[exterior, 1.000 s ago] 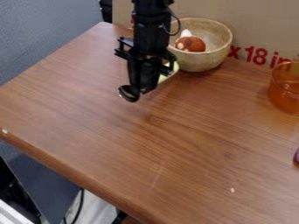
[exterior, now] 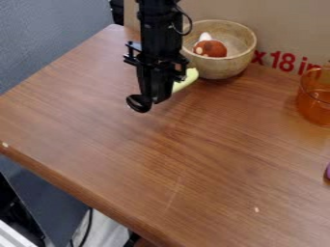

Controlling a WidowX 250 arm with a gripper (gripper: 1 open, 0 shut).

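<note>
My black gripper (exterior: 152, 96) hangs over the wooden table at the upper middle, pointing down; its fingers are closed on an object. Held in it, partly hidden, is a pale yellow-green object (exterior: 184, 79). A wooden bowl (exterior: 225, 64) behind the gripper holds a reddish-brown round item (exterior: 210, 49) and something white.
An orange translucent cup (exterior: 316, 99) stands at the right, and a small purple item (exterior: 326, 173) shows at the right edge. A cardboard panel backs the table (exterior: 154, 178), whose middle and front are clear. The left table edge drops off to a grey area.
My gripper has shifted very slightly since a second ago; the bowl and other objects look the same.
</note>
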